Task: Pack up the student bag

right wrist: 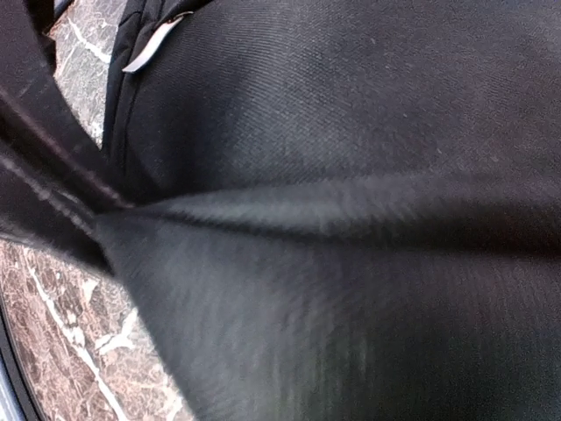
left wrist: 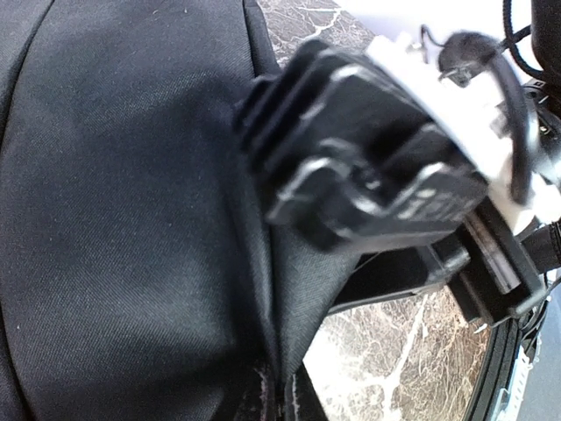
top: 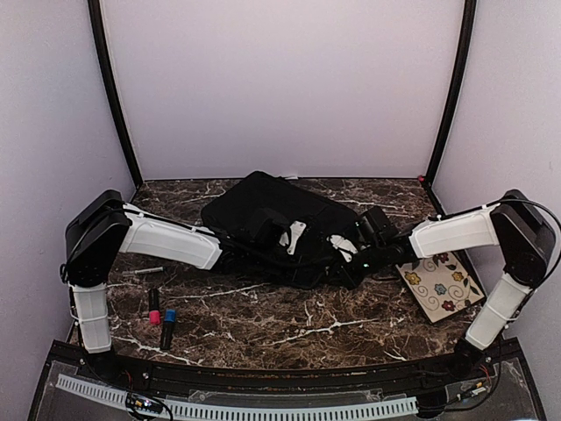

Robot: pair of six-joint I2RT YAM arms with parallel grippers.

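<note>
The black bag [top: 259, 206] lies at the middle back of the table. My left gripper is shut on the bag's fabric edge, pinched into a fold. My right gripper [top: 331, 274] is at the bag's right front side, close to the left one, and shut; fabric covers its fingertips in the right wrist view. That view is filled by bag cloth [right wrist: 351, 105] with a long fold. A floral notebook [top: 443, 289] lies at the right. On the left are a pink-ended marker [top: 154, 307], a blue-ended marker [top: 168, 329] and a thin pale stick [top: 143, 270].
Both arms reach inward over the middle, their wrists nearly meeting. The right arm passes over the notebook's back part. Bare marble tabletop [top: 263, 329] stretches in front of the bag. A small white tag [right wrist: 158, 42] is at the bag's edge.
</note>
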